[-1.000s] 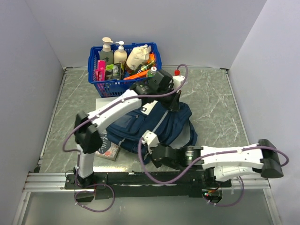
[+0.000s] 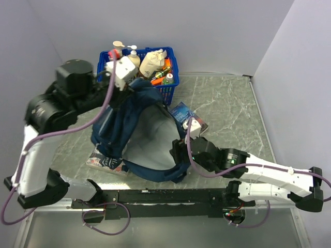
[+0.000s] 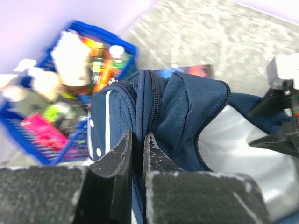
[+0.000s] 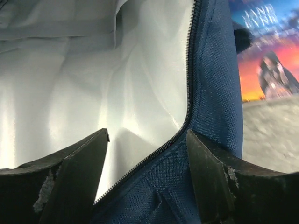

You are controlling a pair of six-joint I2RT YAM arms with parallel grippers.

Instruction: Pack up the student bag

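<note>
The navy backpack (image 2: 150, 170) hangs wide open with its pale lining (image 2: 150, 134) showing. My left gripper (image 2: 124, 90) is high at the upper left, shut on the bag's zipped top, seen close in the left wrist view (image 3: 138, 144). My right gripper (image 2: 181, 150) is at the bag's right rim; in the right wrist view its fingertips (image 4: 93, 144) stand apart around the navy zipper edge (image 4: 163, 186).
A blue basket (image 2: 170, 62) of bottles and packs stands at the back. A printed book (image 2: 186, 111) lies behind the bag, another (image 2: 101, 163) at its lower left. Worktop on the right (image 2: 232, 113) is clear.
My left gripper has lifted the bag's top up and to the left, opening the bag wide.
</note>
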